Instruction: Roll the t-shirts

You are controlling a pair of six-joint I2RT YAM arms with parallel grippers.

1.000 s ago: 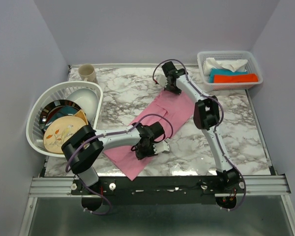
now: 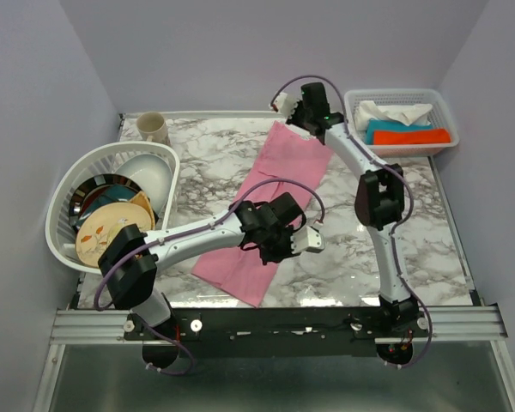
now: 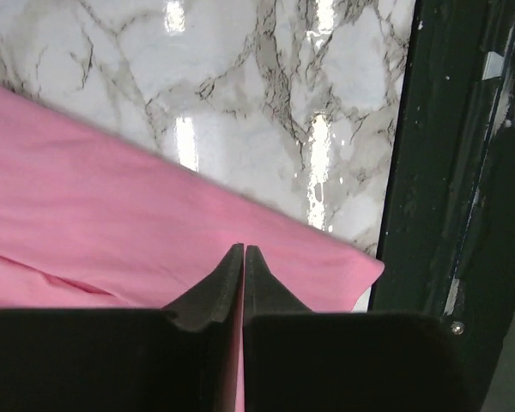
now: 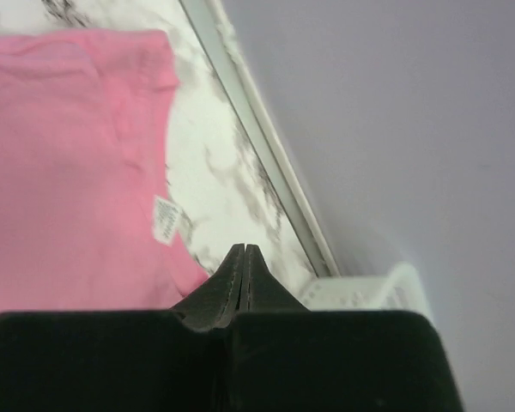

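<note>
A pink t-shirt lies flat as a long folded strip, slanting from the back wall to the table's front edge; a fold line runs along it. My left gripper is shut over its front part, and no cloth shows clearly between the fingertips. In the top view the left arm hides the shirt's middle. At the far end my right gripper is shut beside the shirt's edge, nothing visible between its fingers. A white label shows on that edge.
A white basket with folded white, blue and orange cloths stands at the back right. On the left are a round white basket with dishes and a beige cup. Bare marble lies to the right.
The shirt's front end has shifted right, and its far end now shows closer to the back wall. My left gripper moved right and slightly back; the right one moved toward the back wall.
</note>
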